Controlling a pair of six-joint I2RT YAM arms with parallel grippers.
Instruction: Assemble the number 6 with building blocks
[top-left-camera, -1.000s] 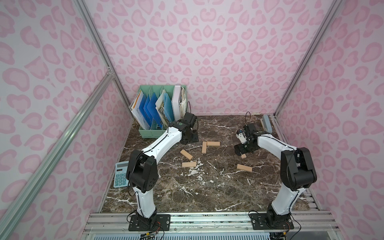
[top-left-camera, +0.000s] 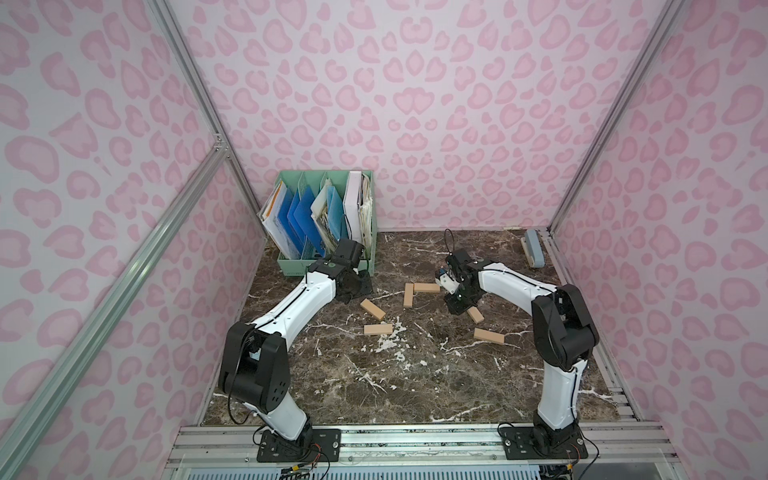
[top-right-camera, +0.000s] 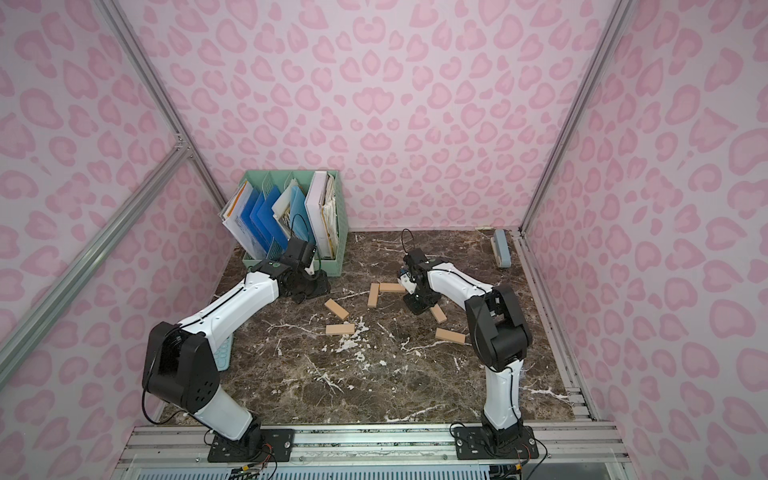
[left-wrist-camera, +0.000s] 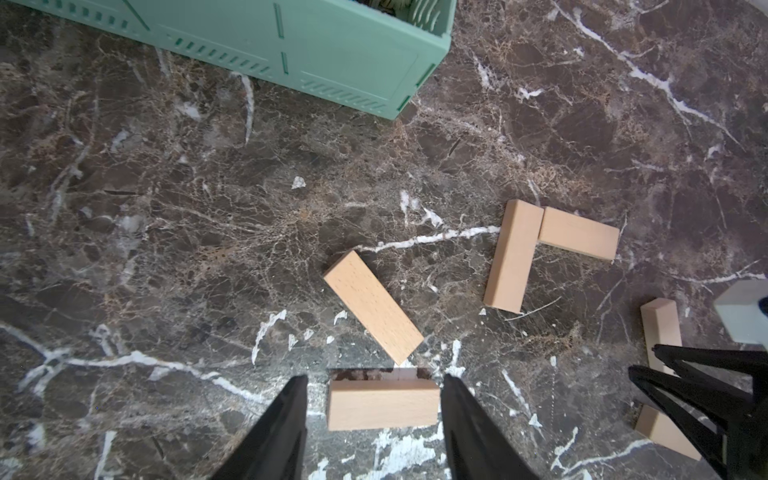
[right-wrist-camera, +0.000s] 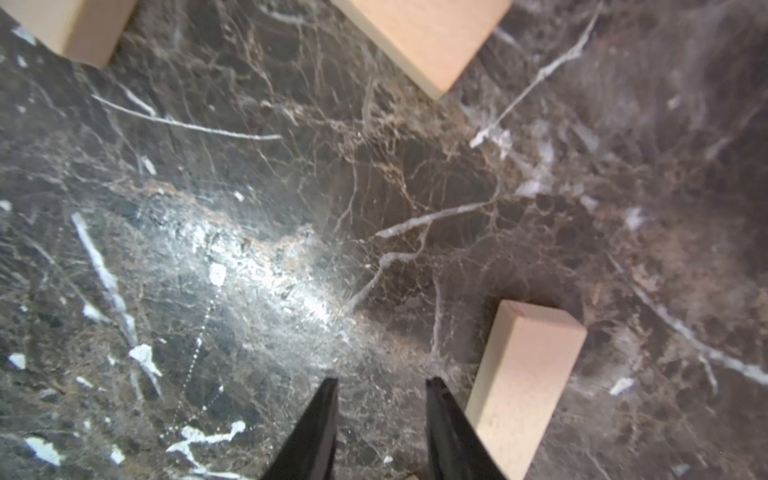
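Note:
Wooden blocks lie on the dark marble table. Two form a corner at the centre, one upright-running (left-wrist-camera: 513, 254) and one crosswise (left-wrist-camera: 577, 232). A tilted block (left-wrist-camera: 373, 305) and a horizontal block (left-wrist-camera: 382, 405) lie left of them; two more (top-left-camera: 489, 336) (right-wrist-camera: 524, 384) lie to the right. My left gripper hovers above the left blocks, fingers apart, nothing between them. My right gripper is over bare table beside a right-hand block, fingers apart and empty.
A green file box (top-left-camera: 288, 266) with folders stands at the back left. A grey object (top-left-camera: 534, 248) sits at the back right. A calculator (top-right-camera: 225, 352) is partly hidden by the left arm. The front middle of the table is clear.
Both arms have moved: my left gripper leftward and toward the front, my right gripper leftward toward the centre, uncovering more of a block. The block beside my right gripper has moved left and slightly toward the front; the other blocks look unmoved.

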